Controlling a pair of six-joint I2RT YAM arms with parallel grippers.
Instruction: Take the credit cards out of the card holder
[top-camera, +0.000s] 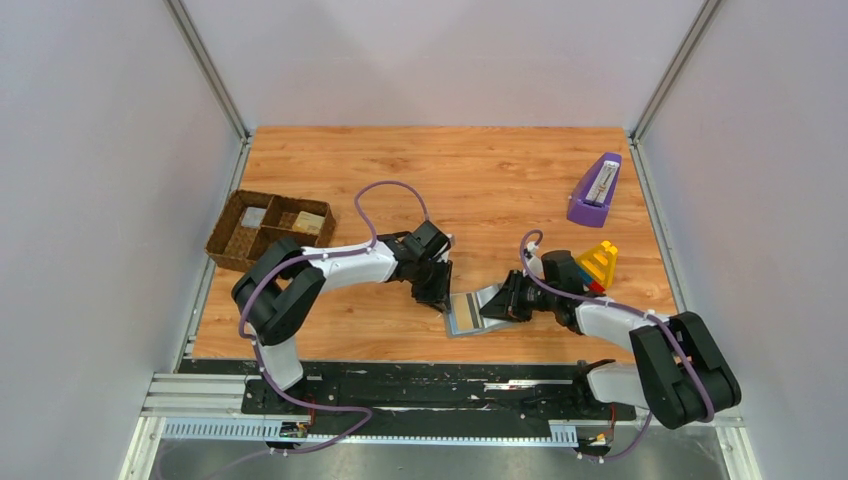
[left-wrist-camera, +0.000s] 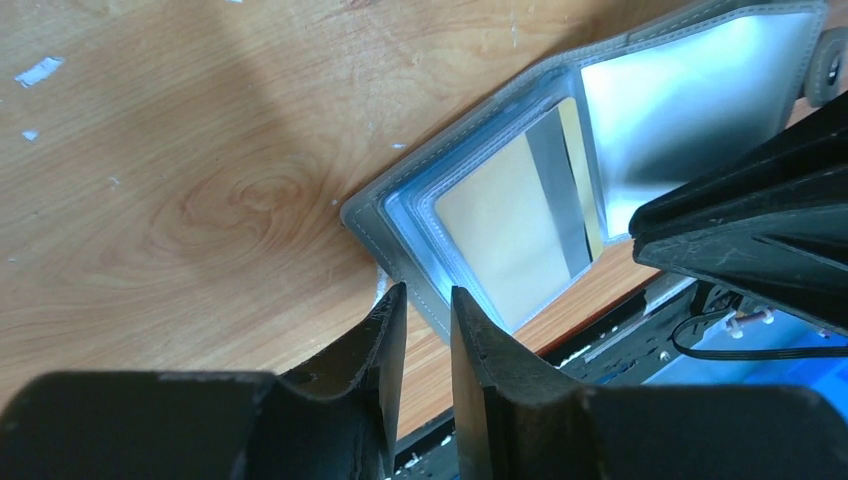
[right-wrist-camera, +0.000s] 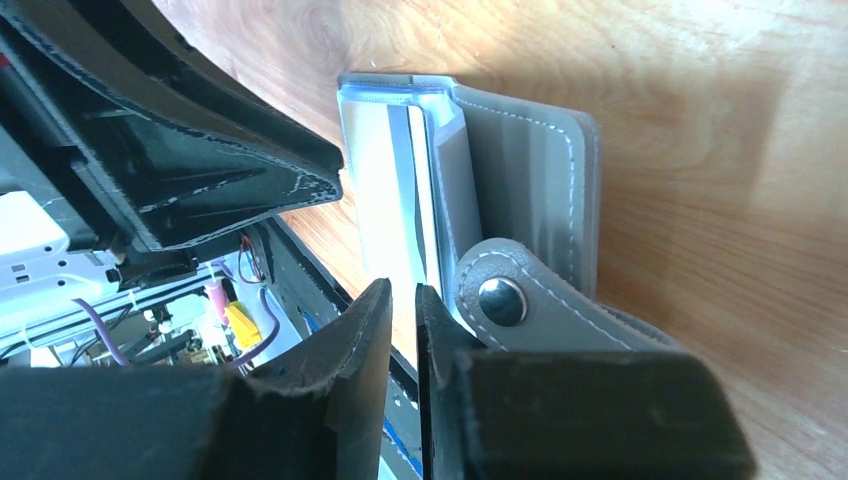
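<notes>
The grey card holder (top-camera: 465, 315) lies opened out on the table near the front edge, its clear pocket holding a beige card (left-wrist-camera: 500, 215) with stripes of other card edges beside it. My left gripper is at the holder's left end; the grey border shows in the narrow gap between its fingertips, but whether they pinch it is unclear. My right gripper is shut with no card visible between its fingers. Its tips are low over the holder beside the card edges (right-wrist-camera: 428, 190), close to the snap strap (right-wrist-camera: 510, 295).
At the left, a brown divided box (top-camera: 265, 230) has a pale item and a beige item inside. A purple dispenser (top-camera: 596, 190) stands at the back right, with a yellow triangular object (top-camera: 600, 262) nearer. The back middle of the table is clear.
</notes>
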